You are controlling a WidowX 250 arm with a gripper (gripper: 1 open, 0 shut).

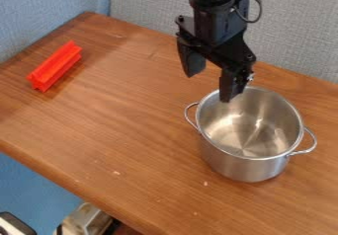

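My black gripper (209,76) hangs from the top centre, open, with its two fingers apart and nothing visible between them. Its right finger is over the back rim of a steel pot (248,138) with two wire handles, standing on the right of the wooden table. The pot looks empty inside. A red bar-shaped object (55,66) lies at the far left of the table.
The wooden table (113,130) is clear in the middle and front left. Grey walls bound it at the back and left. At the bottom left corner, outside the tabletop, some metal hardware shows.
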